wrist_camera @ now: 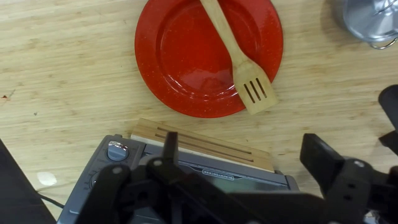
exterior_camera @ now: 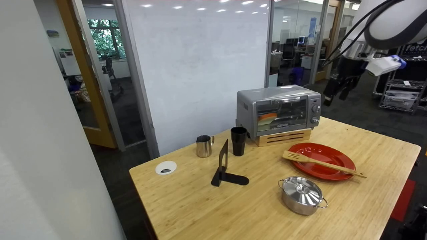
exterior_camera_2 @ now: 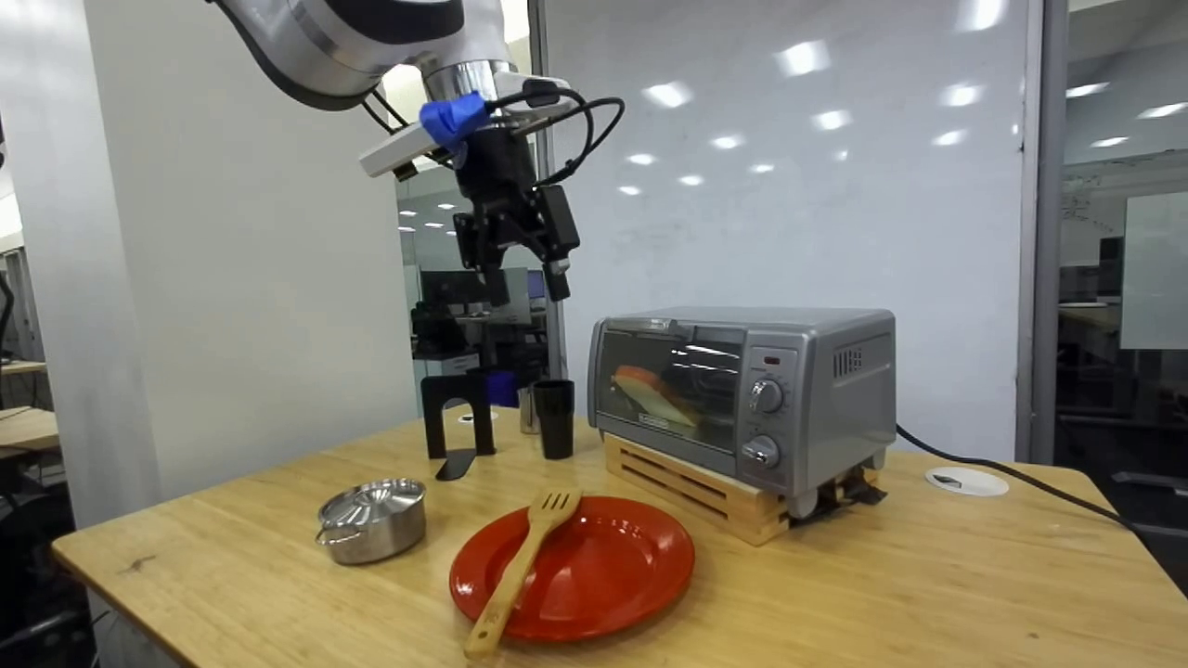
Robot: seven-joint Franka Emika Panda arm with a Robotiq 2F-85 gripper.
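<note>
High over the table, my gripper (exterior_camera_2: 529, 291) stands open, nothing between its fingers; in the wrist view its two fingers (wrist_camera: 170, 147) are wide apart above the toaster oven. The grey toaster oven (exterior_camera_2: 819, 384) rests on a slotted wooden stand (exterior_camera_2: 690, 490) with its glass door closed. Behind the glass shows something orange and pale (exterior_camera_2: 657, 399). A red plate (wrist_camera: 194, 56) lies in front of the oven, and a slotted wooden spatula (wrist_camera: 242, 63) lies across it, its blade poking past the rim. Left of the plate sits a small lidded steel pot (exterior_camera_2: 373, 521).
A black cup (exterior_camera: 239, 140), a steel pitcher (exterior_camera: 204, 146) and a black bookend (exterior_camera: 224, 168) stand left of the oven. A power cable (exterior_camera_2: 1008, 473) trails from the oven's back. The table (exterior_camera: 188, 204) is bare at its front left.
</note>
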